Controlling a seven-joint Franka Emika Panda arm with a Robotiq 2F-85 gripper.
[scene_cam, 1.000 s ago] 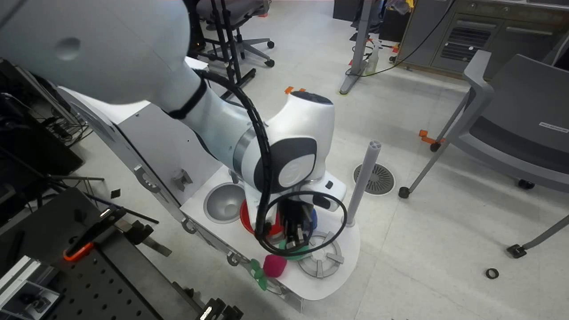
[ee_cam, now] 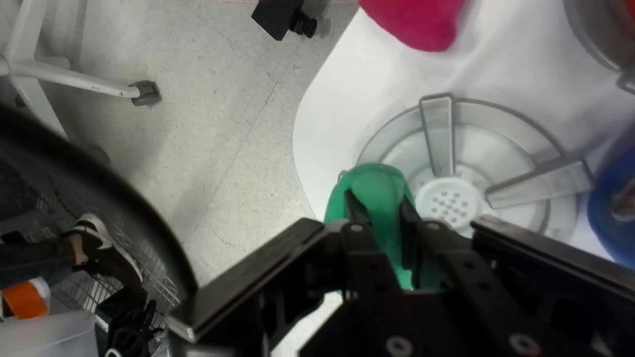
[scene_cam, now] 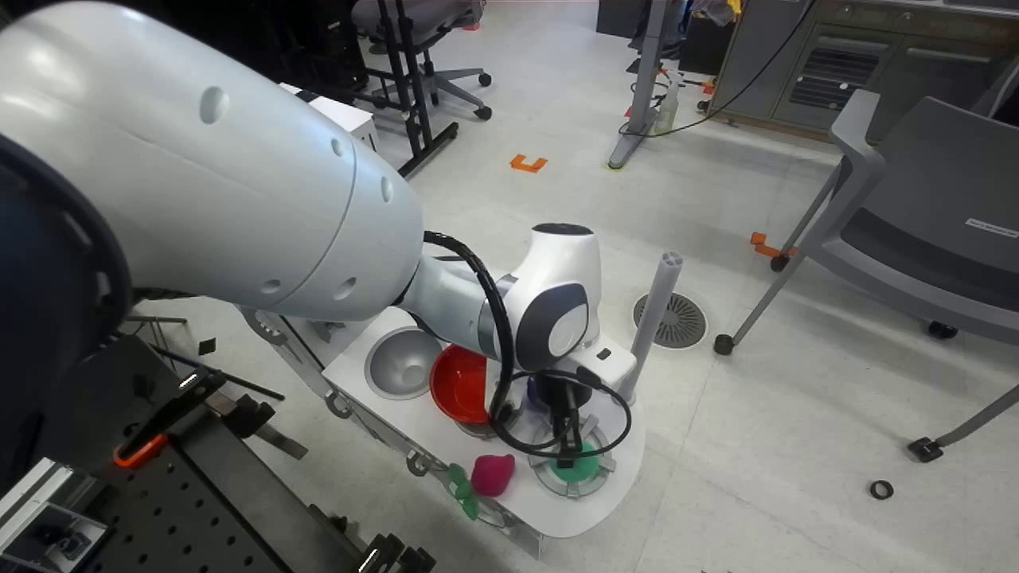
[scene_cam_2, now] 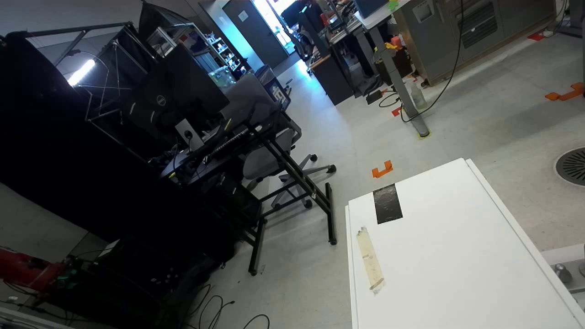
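Observation:
In the wrist view my gripper is closed around a green object, whose rounded end shows beyond the fingers and whose lower part is hidden by them. Part of the grey burner ring with its raised bars shows beside the object. From the outside, the gripper points down over the burner, the green object over the ring's middle. Whether the object touches the burner cannot be told.
On the white counter are a pink-red object, a red bowl and a grey sink basin. A blue item lies beyond the burner. A grey post rises by the arm. Green leaves overlap the counter's edge.
The gripper has carried the green object from beside the burner, near the pink-red thing, rightward to above the burner. The arm has reached farther out and lower.

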